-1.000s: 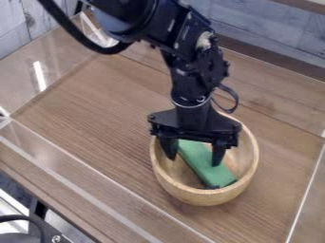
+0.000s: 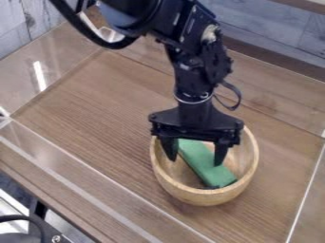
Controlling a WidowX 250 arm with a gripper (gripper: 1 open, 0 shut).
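A wooden bowl (image 2: 193, 194) stands on the table at the right of centre. A green block (image 2: 211, 171) lies inside it, slanting from upper left to lower right. My black gripper (image 2: 196, 148) reaches down from the top into the bowl, its two fingers spread open, one near the left rim and one toward the right, above the block. Whether the fingers touch the block or the bowl is unclear.
The wooden table (image 2: 76, 123) is clear to the left of the bowl and at the far right. A pale plank wall (image 2: 279, 24) runs along the back. A dark cable shows at the lower left corner.
My gripper has risen very slightly over the bowl. The bowl and green block look unmoved.
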